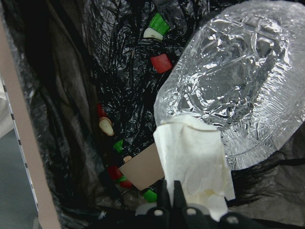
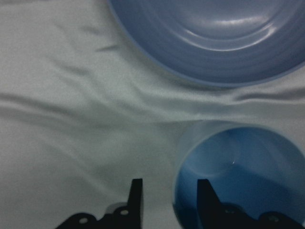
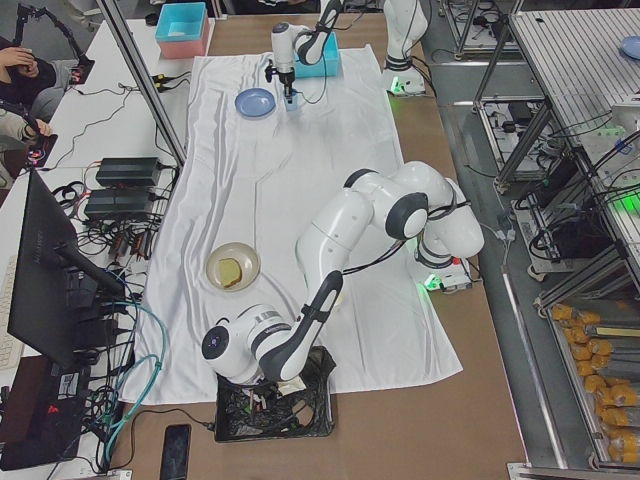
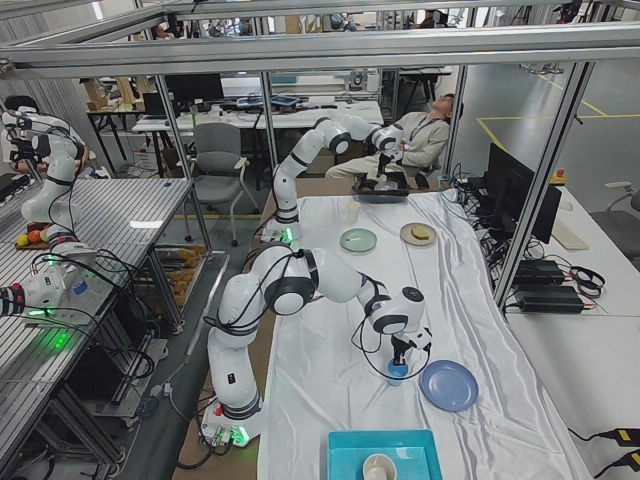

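Observation:
My left gripper is shut on a crumpled white napkin (image 1: 193, 157), low inside a bin (image 3: 225, 420) lined with black plastic, which also holds a crumpled clear plastic container (image 1: 228, 76) and coloured scraps. My right gripper stands open, its fingers either side of the near wall of a blue cup (image 2: 243, 162), beside a blue plate (image 2: 209, 33).
A beige plate (image 3: 215, 268) with a yellow item and a green plate (image 4: 358, 240) lie on the cloth, with a cream cup (image 4: 353, 210). A turquoise tray (image 4: 345, 450) holds another cup. Monitors and cables line one side.

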